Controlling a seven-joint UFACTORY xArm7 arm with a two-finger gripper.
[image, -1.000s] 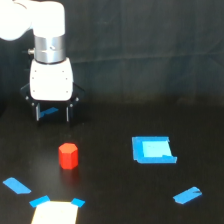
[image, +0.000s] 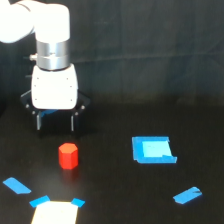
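Note:
The white robot arm comes down at the upper left, its gripper (image: 55, 121) hanging above the dark table with the fingers apart and nothing seen between them. Below and slightly right of it sits a red block (image: 68, 156). On the right, a blue tape square (image: 138, 149) surrounds a pale inner square (image: 155, 149). At the bottom left lies a pale yellow piece (image: 54, 213), cut off by the frame's edge.
Short strips of blue tape lie at the left (image: 16, 186), bottom right (image: 187, 195) and beside the yellow piece. The table (image: 120, 200) is otherwise clear, with a dark curtain behind.
The gripper has moved a little to the right and lower, toward the red block's side. The red block has not moved.

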